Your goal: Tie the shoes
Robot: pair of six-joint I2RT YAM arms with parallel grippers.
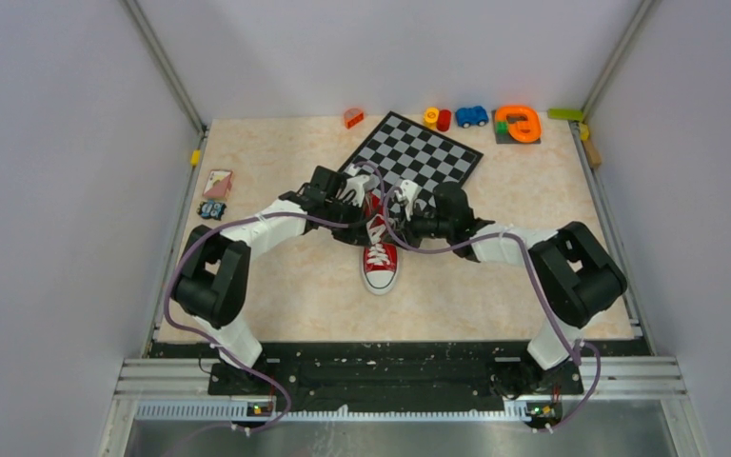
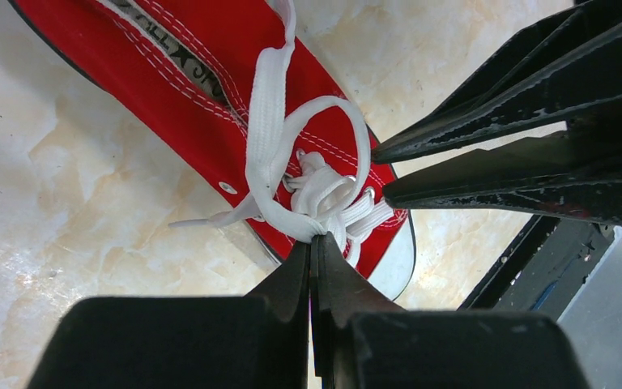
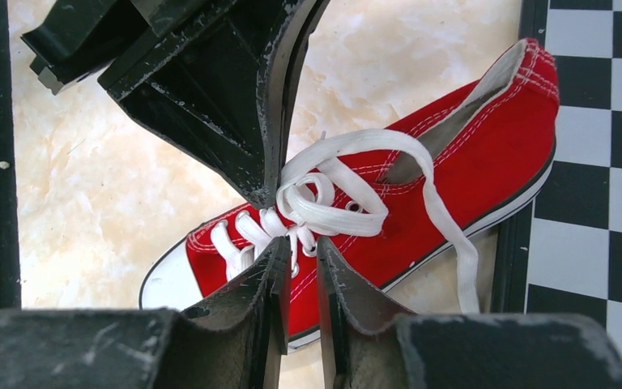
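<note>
A red canvas shoe [image 1: 379,257] with a white toe cap points toward the table's front. White shoelaces [image 3: 332,212] form loops over its upper, and one loose end trails across the shoe's side. My left gripper is shut at the lacing, and a strand of white lace runs into its fingertips. Opposite it, my right gripper stands narrowly open just above the lacing, a gap showing between its fingers. Laces lie beyond that gap; none is seen gripped there. In the top view both arms hide the middle of the shoe.
A checkered board [image 1: 417,152] lies behind the shoe, close to its heel. Toys, including a blue car [image 1: 472,116] and an orange ring [image 1: 518,124], line the back edge. The table's front left and front right are clear.
</note>
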